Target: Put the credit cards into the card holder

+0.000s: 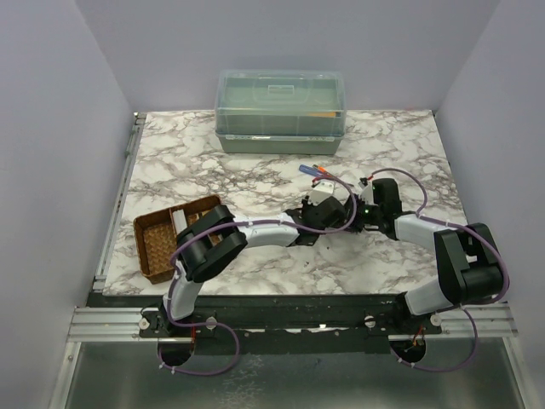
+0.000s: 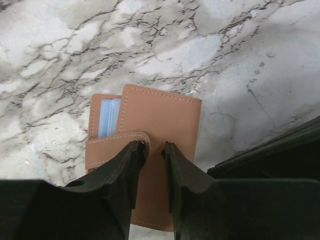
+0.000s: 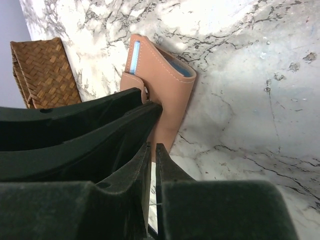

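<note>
The brown leather card holder lies on the marble table, with blue showing at its opening and a strap across it; in the right wrist view its top (image 3: 170,90) gapes over blue inside. My left gripper is over the holder at the strap, fingertips slightly apart; whether it pinches anything is unclear. My right gripper is down beside the holder's lower part, fingertips close together; what lies between them is hidden. In the top view both grippers (image 1: 362,209) meet right of centre, covering the holder.
A woven basket (image 1: 156,243) with compartments stands at the left. A green lidded box (image 1: 279,128) sits at the back. Blue, orange and red items (image 1: 311,169) lie behind the grippers. The back left and far right of the table are clear.
</note>
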